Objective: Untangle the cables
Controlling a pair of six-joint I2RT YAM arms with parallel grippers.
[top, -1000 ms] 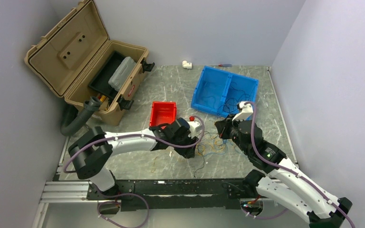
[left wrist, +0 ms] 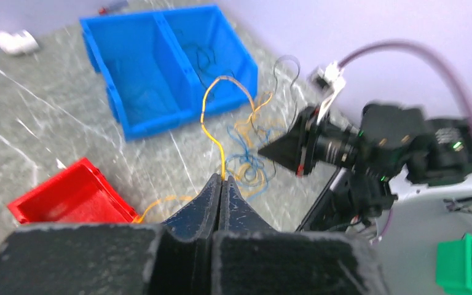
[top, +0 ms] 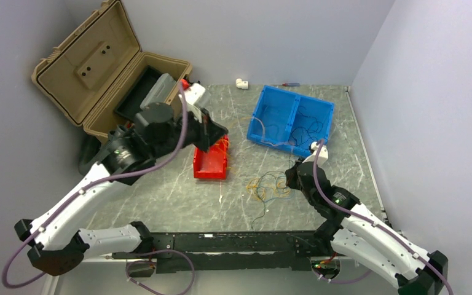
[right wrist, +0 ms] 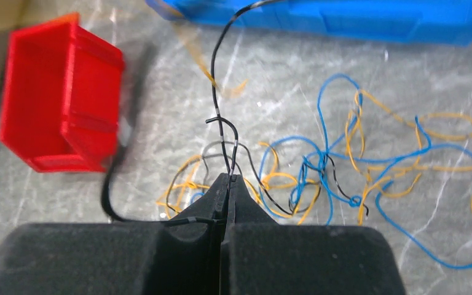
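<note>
In the left wrist view, my left gripper is shut on a yellow cable [left wrist: 203, 120], which arches up from the fingertips and runs toward the tangle. My right gripper is shut on a black cable [right wrist: 214, 86], whose short bent end pokes up beside the longer strand. Beyond it on the table, blue cable [right wrist: 321, 110], more yellow cable and thin black strands lie looped through each other. Seen from above, the left arm is raised near the red box [top: 210, 175], while the right gripper hangs over the tangle's right side.
A blue two-part box [top: 293, 117] stands at the back right, black cable in its right compartment. The open tan case [top: 114, 104] fills the back left, partly behind my left arm. The front left of the grey table [top: 172, 206] is bare.
My left gripper has swung up and back, away from the tangle, drawing the yellow cable up. The right gripper has moved slightly.
</note>
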